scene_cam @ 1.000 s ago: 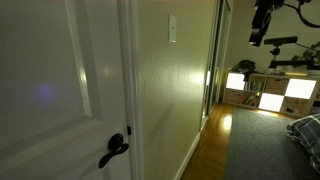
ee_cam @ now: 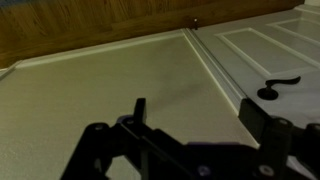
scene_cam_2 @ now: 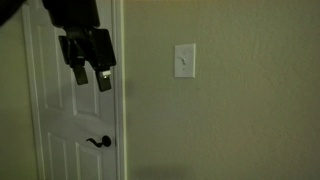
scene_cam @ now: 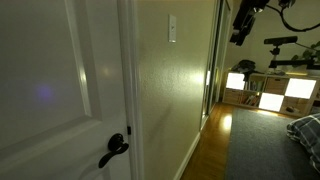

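Note:
My gripper (scene_cam_2: 92, 79) hangs in the air with its fingers apart and nothing between them. In the wrist view the same gripper shows two dark fingertips, well separated. A white light switch (scene_cam_2: 185, 60) is on the wall, to the right of the gripper in exterior view 2. The switch plate (scene_cam: 172, 28) shows again high on the wall in exterior view 1, with the gripper (scene_cam: 239, 35) to its right at the top edge. I see a clear gap between gripper and switch in both exterior views.
A white door (scene_cam: 55, 90) with a dark lever handle (scene_cam: 114, 150) stands beside the wall (scene_cam_2: 240, 110). A grey bed (scene_cam: 262, 145) with a checked pillow (scene_cam: 307, 132) lies at right. Lit cube shelves (scene_cam: 270, 92) are at the back. A strip of wooden floor (scene_cam: 208, 150) is bare.
Over the last second the arm and gripper have shifted left in exterior view 1, towards the wall with the switch. The door, switch and bed look unchanged.

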